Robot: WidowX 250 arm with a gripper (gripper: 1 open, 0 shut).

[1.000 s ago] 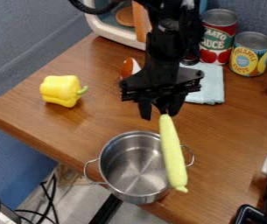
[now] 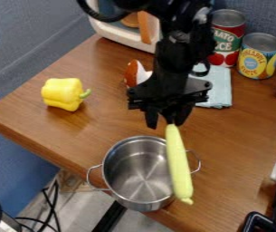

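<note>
My black gripper (image 2: pixel 162 116) hangs over the table just behind the steel pot (image 2: pixel 135 177). A long pale-yellow corn cob (image 2: pixel 177 168) stands at a slant over the pot's right side, its top end just below my fingertips and its lower end at the pot's front rim. Whether the fingers touch or hold the cob I cannot tell. A yellow pepper (image 2: pixel 64 93) lies on the left of the table.
At the back stand a tomato can (image 2: pixel 224 41), a second can (image 2: pixel 259 56) and a white appliance (image 2: pixel 113 27). A pale blue cloth (image 2: pixel 215 91) lies behind the arm. A black appliance (image 2: pixel 271 217) is at front right. The table's left edge drops to the floor.
My gripper has shifted slightly down and a little over the last second. The corn and pot look nearly unchanged.
</note>
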